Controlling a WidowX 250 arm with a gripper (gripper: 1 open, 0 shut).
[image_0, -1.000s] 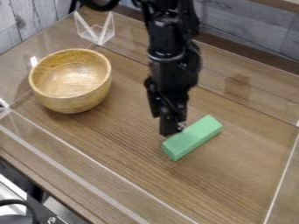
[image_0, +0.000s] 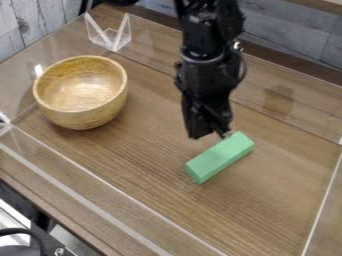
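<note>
My gripper (image_0: 198, 128) hangs from the dark arm over the middle of the wooden tray, shut, with nothing visible between its fingers. A green rectangular block (image_0: 219, 157) lies on the wood below it and to its right. A tan round bowl (image_0: 80, 88) stands at the left.
A clear acrylic V-shaped stand sits at the top left. The wooden surface (image_0: 134, 190) is clear in the front and at the right. Dark cables show at the bottom left corner, outside the tray.
The arm has shifted slightly right and upward since the frame just before, with the gripper now higher above the wood. The green block and bowl look unmoved.
</note>
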